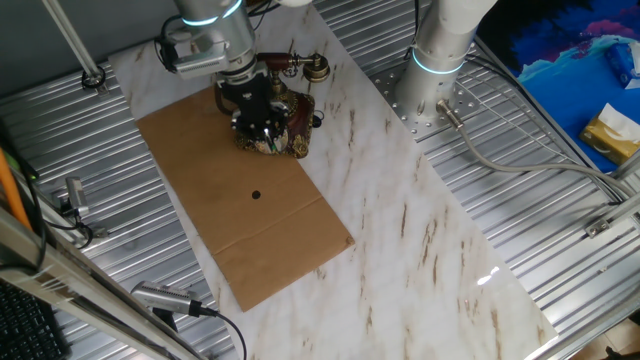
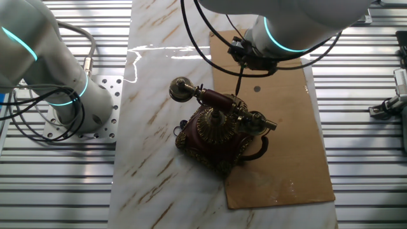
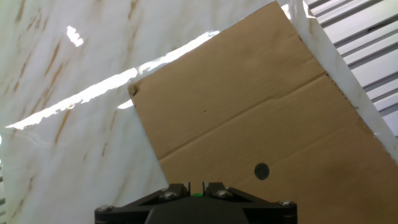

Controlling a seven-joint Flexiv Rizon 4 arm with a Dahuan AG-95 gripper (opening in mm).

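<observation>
An ornate antique-style telephone [image 2: 213, 137], dark red and gold, stands partly on the cardboard and partly on the marble tabletop. Its handset [image 2: 219, 100] rests across the cradle. On the flat brown cardboard [image 1: 240, 235] is a small round black spot [image 3: 262, 171]; whether it is a disc or a hole I cannot tell. My gripper hangs above the cardboard, its fingers close together and nothing held visible between them. From exterior view 1 the gripper [image 1: 262, 140] overlaps the telephone and hides part of it. In exterior view 2 the arm covers the fingertips.
My own arm's base [image 1: 425, 90] is fixed beside the table. The marble surface [image 1: 420, 250] is bare over its near part. A grey device with a cable [image 1: 165, 298] sits by the left edge. Tissue boxes [image 1: 612, 135] lie far right, off the table.
</observation>
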